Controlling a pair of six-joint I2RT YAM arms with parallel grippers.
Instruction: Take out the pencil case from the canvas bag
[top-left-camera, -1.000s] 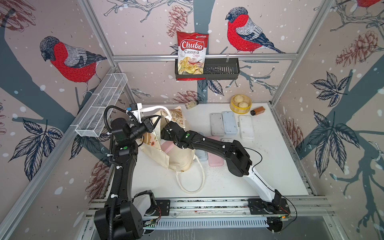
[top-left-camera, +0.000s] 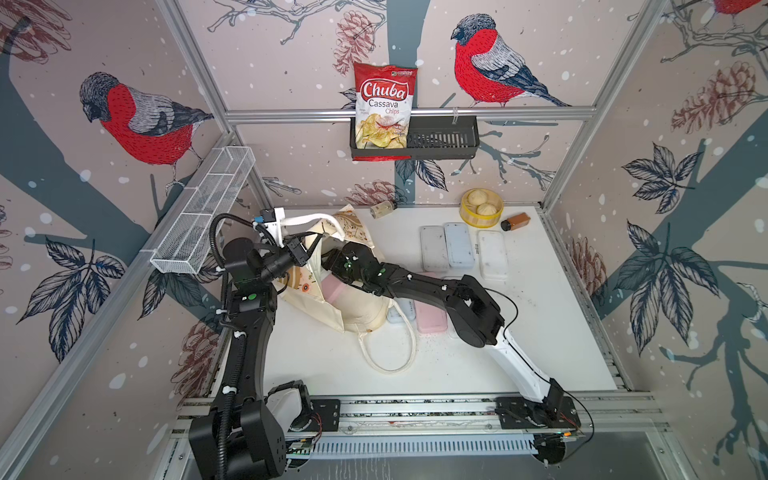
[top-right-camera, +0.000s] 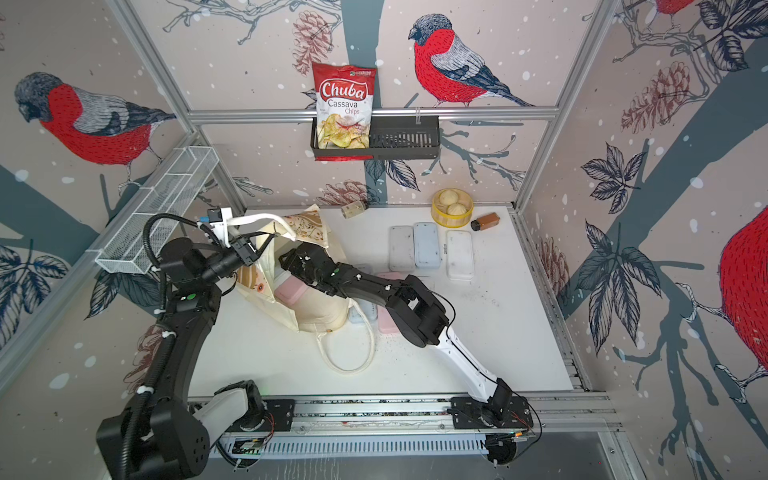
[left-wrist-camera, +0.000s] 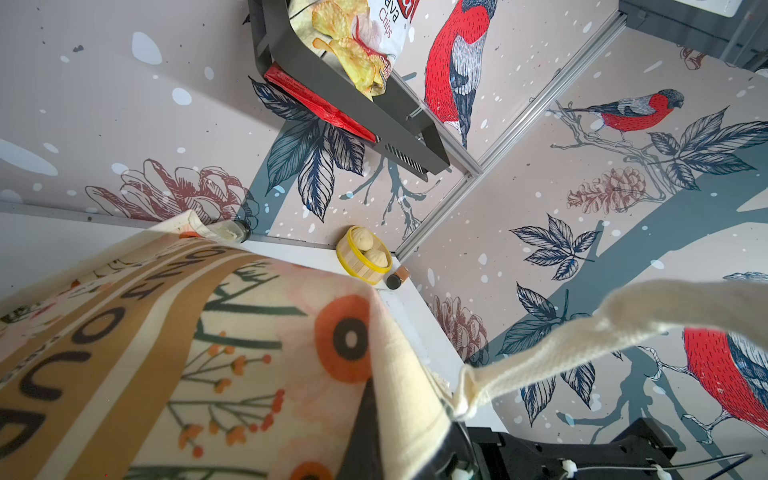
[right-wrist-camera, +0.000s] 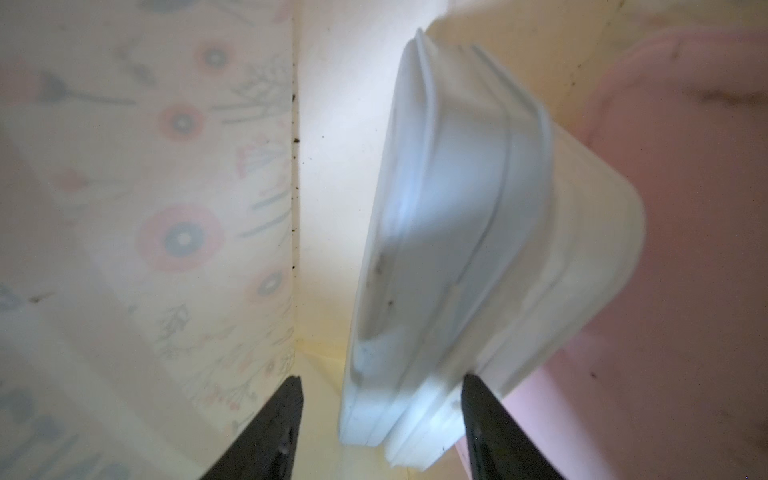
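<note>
A cream floral canvas bag (top-left-camera: 352, 312) lies open on the left of the table. My left gripper (top-left-camera: 312, 248) is shut at the bag's upper edge, with the white strap (left-wrist-camera: 576, 344) looping out beside it; its fingertips are hidden by fabric. My right gripper reaches inside the bag, fingers apart, either side of the lower end of two stacked whitish cases (right-wrist-camera: 440, 200), with nothing clearly gripped. A pink case (right-wrist-camera: 672, 240) lies beside them in the bag.
Several pencil cases (top-left-camera: 434, 248) lie on the table's right, with a yellow steamer (top-left-camera: 480, 216) and small bottles behind. A chips bag (top-left-camera: 382, 104) sits in a wall shelf. The front right table is clear.
The right arm has shifted slightly within the bag, and the bag's front handle has slid a little right. The left arm stays nearly still.
</note>
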